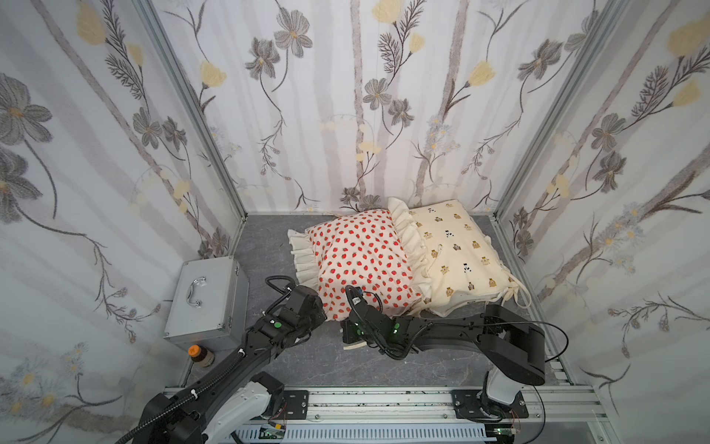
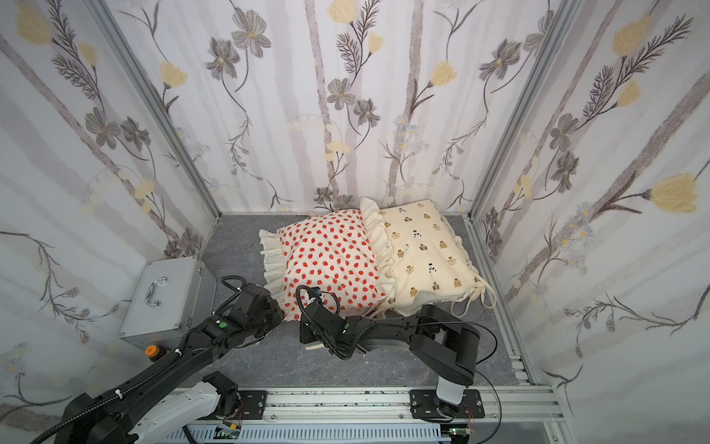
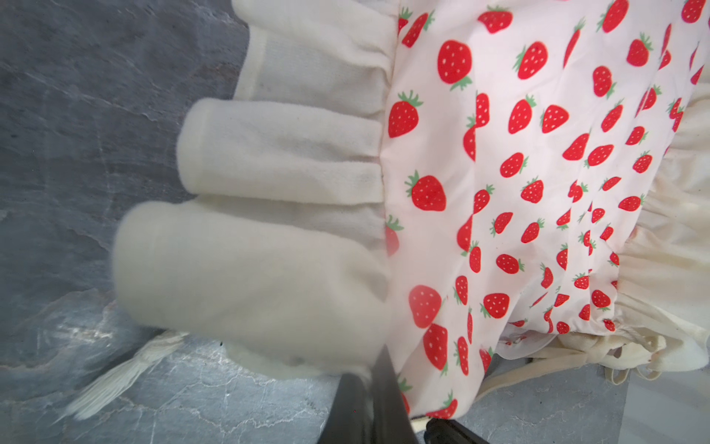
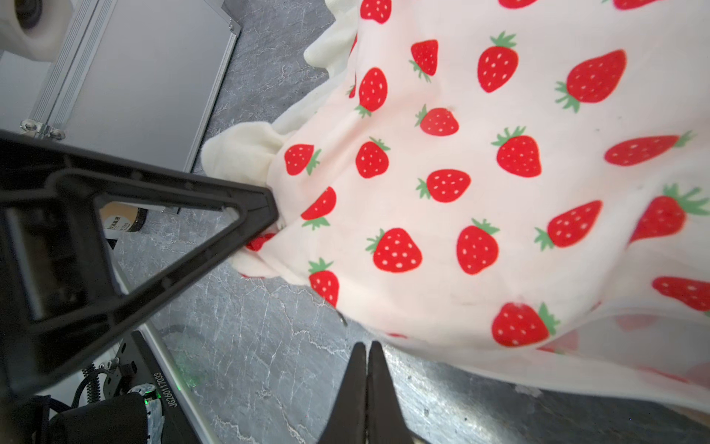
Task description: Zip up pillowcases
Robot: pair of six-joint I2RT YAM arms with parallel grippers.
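The strawberry pillowcase lies with its open front hem toward me. My left gripper is shut on its near left corner, by the cream ruffle. In the right wrist view the dark tip of that left gripper presses the cloth. My right gripper is shut, nothing between its fingers, just below the hem. A small dark sliver, likely the zipper pull, pokes from the hem ahead of the right fingertips, outside them. In the top views the arms hide this corner.
A cream animal-print pillowcase adjoins on the right, its ties hanging at the front. A silver case and an orange-capped bottle stand at left. Grey table is bare in front.
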